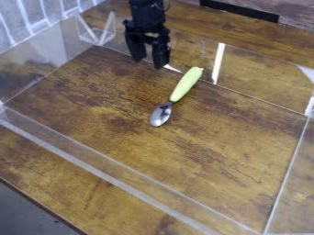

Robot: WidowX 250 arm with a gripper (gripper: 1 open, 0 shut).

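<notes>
A spoon with a pale yellow-green handle (186, 84) and steel bowl (161, 115) lies diagonally on the wooden table, a little right of centre in the camera view. My black gripper (147, 55) hangs at the top of the view, above and to the upper left of the spoon, apart from it. Its fingers point down; how far they are apart is hard to make out at this size.
Clear plastic walls (218, 61) border the work area on the wooden table (98, 165). A white railing (35, 23) is at the upper left and a dark strip (240, 11) at the top right. The table around the spoon is clear.
</notes>
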